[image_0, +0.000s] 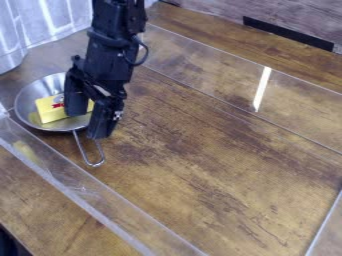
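A steel pan (34, 96) with a wire handle sits at the left of the wooden table, a yellow box (51, 108) with red print inside it. The black robot arm hangs over the pan's right part, its gripper (94, 120) low beside the box and partly covering it. Whether the fingers are open or shut, or touch the box, is unclear.
Clear plastic walls edge the table (214, 170) at front left, back and right. A white object (11, 45) stands at the far upper left. The middle and right of the table are clear.
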